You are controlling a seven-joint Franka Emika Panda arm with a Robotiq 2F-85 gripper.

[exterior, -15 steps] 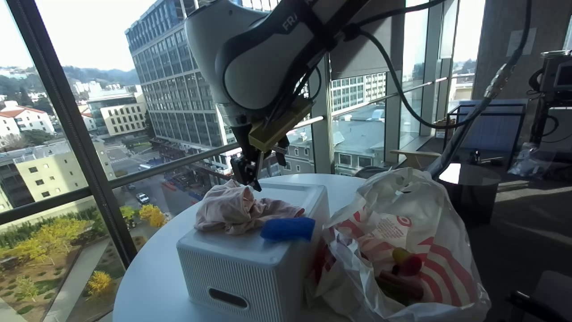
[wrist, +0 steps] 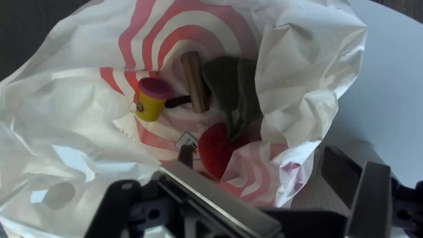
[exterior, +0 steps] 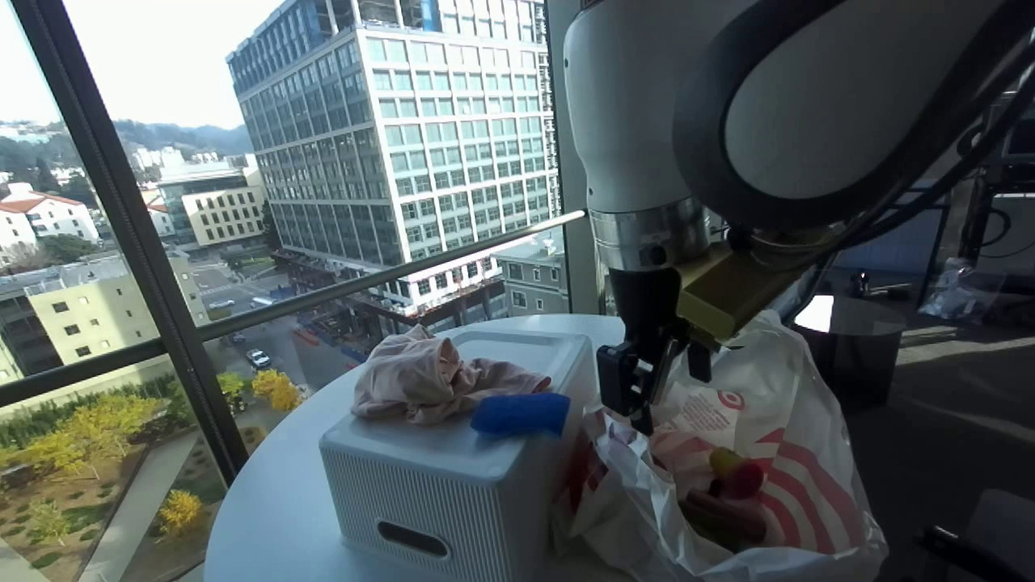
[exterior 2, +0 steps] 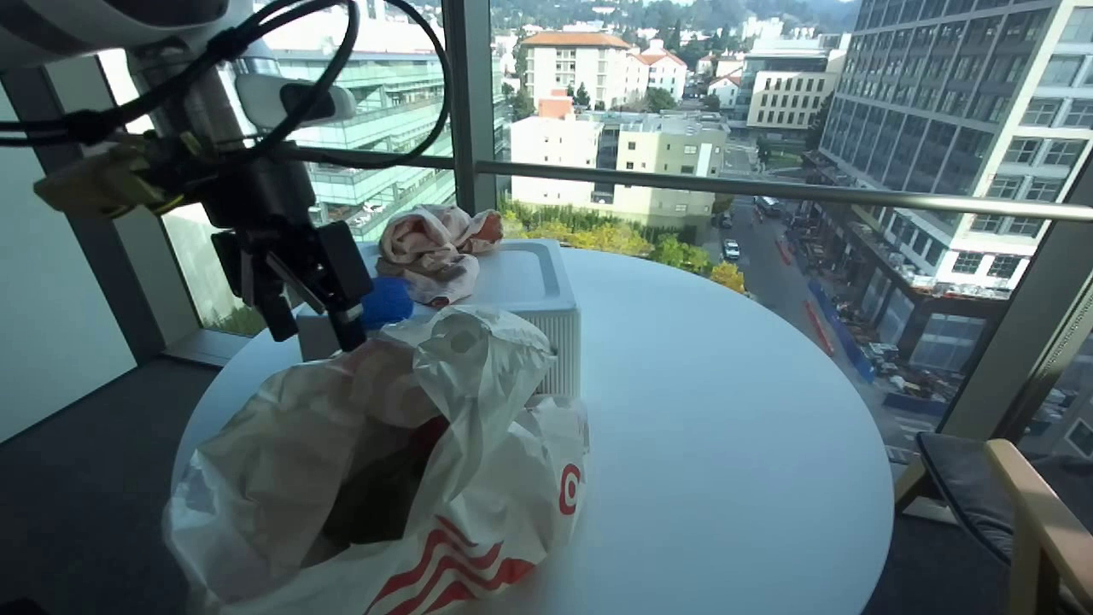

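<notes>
My gripper (exterior: 669, 393) stands open, pointing down above the mouth of a white plastic bag (exterior: 810, 427) with red stripes. Nothing shows between its fingers. Inside the bag, the wrist view shows a yellow tub with a purple lid (wrist: 151, 103), a brown stick-like piece (wrist: 195, 81) and a red plush item (wrist: 216, 150) with dark green leaves (wrist: 222, 81). A crumpled pale pink cloth (exterior: 412, 378) and a blue item (exterior: 524, 414) rest on an upturned-looking white box (exterior: 417, 475) beside the bag.
Box and bag share a round white table (exterior 2: 717, 430), whose surface is bare on the right in exterior view 2. Windows with a metal rail (exterior 2: 758, 186) stand behind it. A chair (exterior 2: 1025, 512) sits at the far right of that view.
The arm has moved from above the back of the box across to the bag, rightward in exterior view 1. The cloth, blue item, box and bag have stayed put.
</notes>
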